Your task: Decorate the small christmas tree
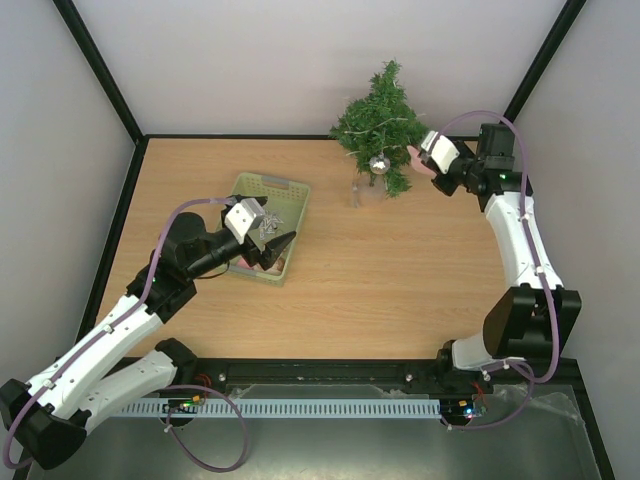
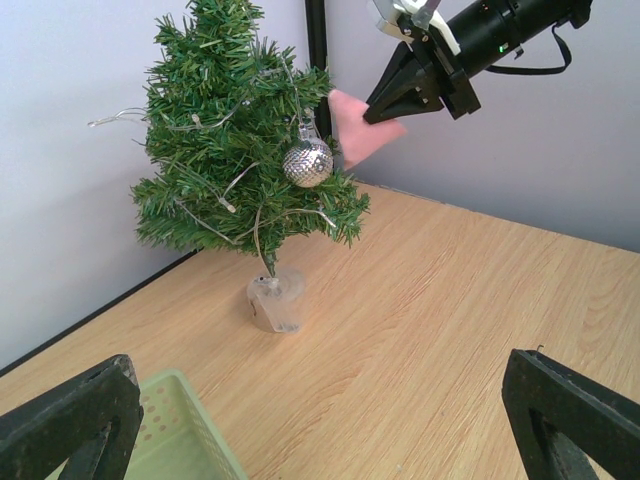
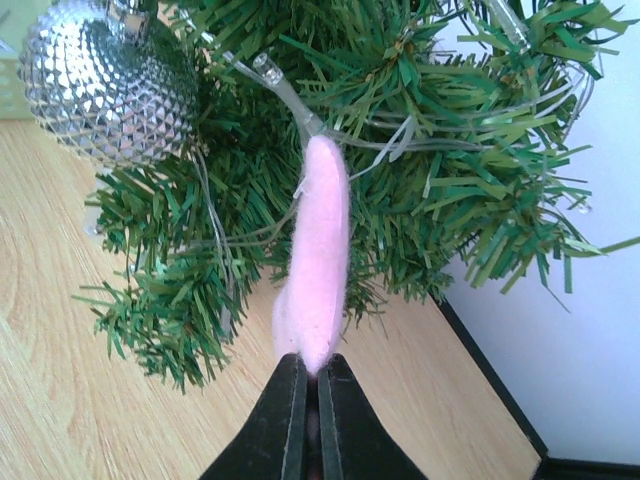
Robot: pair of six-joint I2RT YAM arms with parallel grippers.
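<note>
A small green tree (image 1: 380, 115) stands in a clear base (image 2: 275, 300) at the back of the table, with a silver ball (image 2: 308, 162) and clear light strands on it. My right gripper is shut on a pink felt ornament (image 3: 318, 240), which it holds by one end against the tree's right side, beside the ball. My left gripper stands open over the basket, empty between its fingers.
A green basket (image 1: 300, 200) with silver and pink ornaments sits left of the tree. The front and right of the tabletop (image 1: 400, 290) are clear. Walls close in the back and sides.
</note>
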